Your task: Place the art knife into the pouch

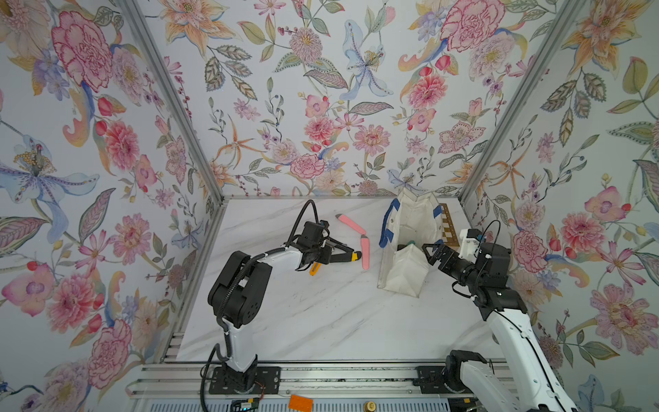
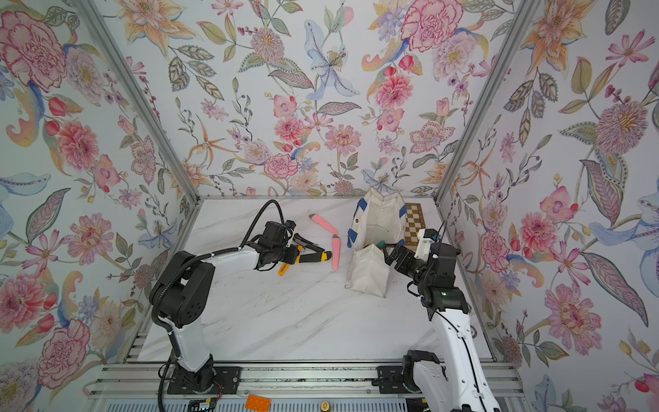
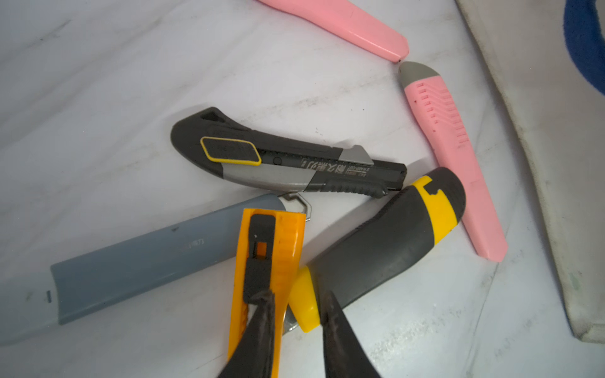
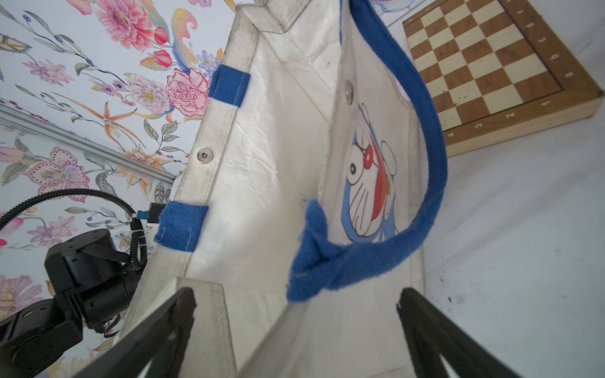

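Note:
In the left wrist view several art knives lie on the marble table: an orange one (image 3: 287,239), a black-yellow one (image 3: 378,252), a grey-black one (image 3: 283,170), a blue-grey one (image 3: 157,258) and pink ones (image 3: 466,176). My left gripper is low over the orange knife's body, fingertips slightly apart; whether it holds anything is unclear. The white pouch (image 4: 271,157), with blue straps and a cartoon face, stands open on the right. My right gripper is open at its near edge, the pouch's side between its fingers.
A wooden chessboard (image 4: 479,69) lies behind the pouch. The table's front and left areas are clear marble. Floral walls enclose the back and both sides.

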